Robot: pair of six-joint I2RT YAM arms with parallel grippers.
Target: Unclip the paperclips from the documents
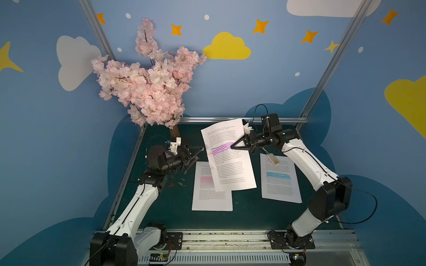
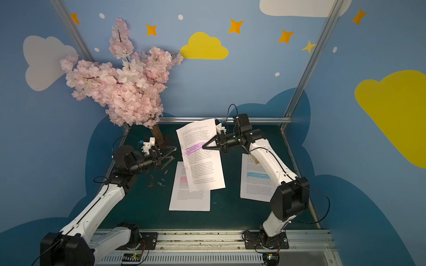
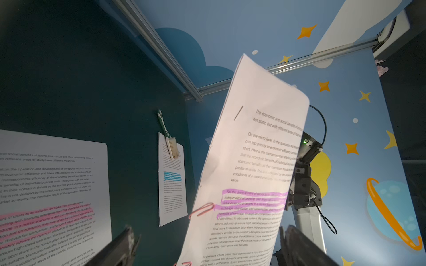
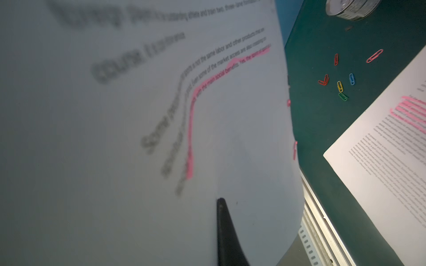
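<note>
A stapled document (image 1: pixel 228 170) with purple highlighting hangs tilted above the table, my right gripper (image 1: pixel 232 147) shut on its right side. Two pinkish-red clips grip its left edge: an upper paperclip (image 3: pixel 202 210) level with the highlighting and a lower paperclip (image 3: pixel 182 263) cut off by the frame. Just left of that edge, my left gripper (image 1: pixel 199 153) stands open, nothing between its fingers. In the right wrist view the sheet hides most of the fingers; one dark finger (image 4: pixel 228 235) shows against it.
Several loose paperclips lie on the green table at left. A pink-highlighted document (image 1: pixel 213 201) lies partly beneath the raised one. A blue-highlighted document (image 1: pixel 279 186) with a brush (image 1: pixel 272 158) on it is at right. A blossom tree (image 1: pixel 175 131) stands at the back left.
</note>
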